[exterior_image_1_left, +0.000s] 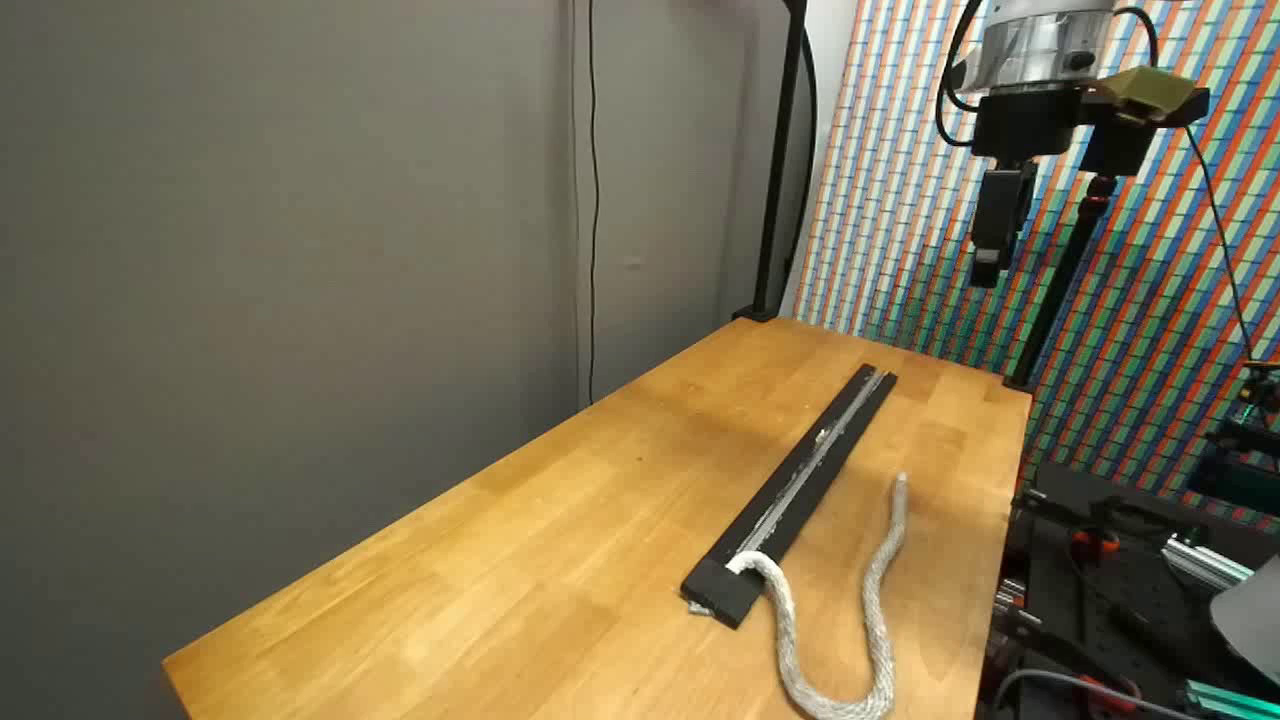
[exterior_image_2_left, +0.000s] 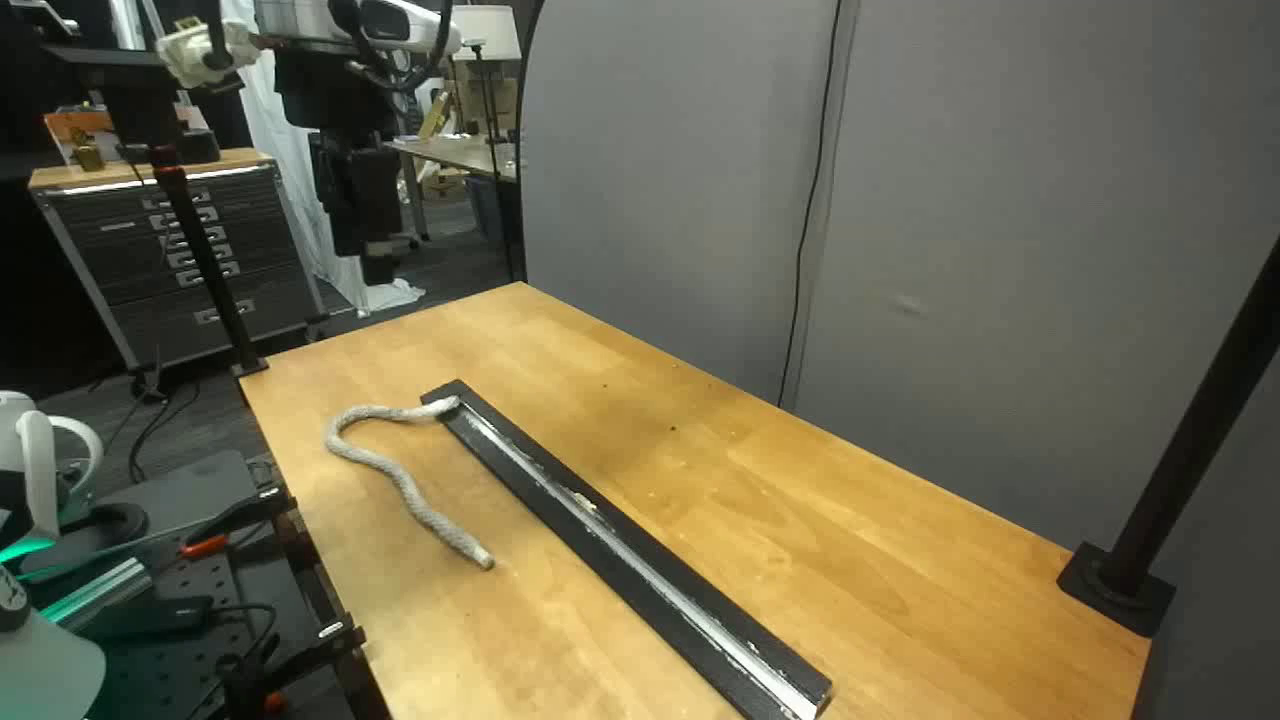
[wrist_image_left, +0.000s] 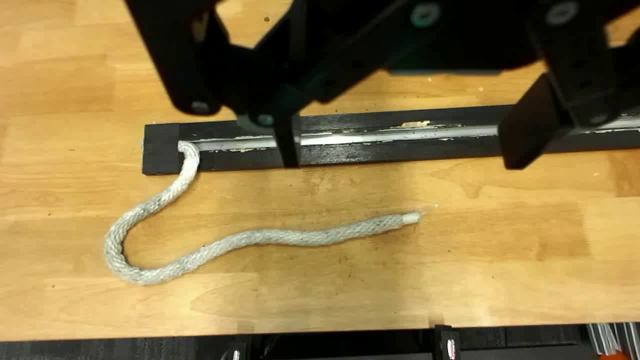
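A grey braided rope (wrist_image_left: 270, 237) lies in a loose U on the wooden table. One end meets the capped end of a long black channel (wrist_image_left: 372, 157), which has a pale groove down its middle. The rope's free end (wrist_image_left: 411, 218) rests on bare wood beside the channel. High above the table, my gripper stands open with nothing between its fingers, well apart from rope and channel. Both exterior views also show the rope (exterior_image_1_left: 882, 600) (exterior_image_2_left: 402, 480) outside most of the groove.
Black posts (exterior_image_1_left: 777, 180) (exterior_image_2_left: 210, 270) rise from the table's corners. Grey panels (exterior_image_2_left: 1020, 240) border one long side. Clamps and tools crowd a dark cart (exterior_image_2_left: 216, 600) along the other edge. Much of the tabletop (exterior_image_1_left: 480, 540) is bare.
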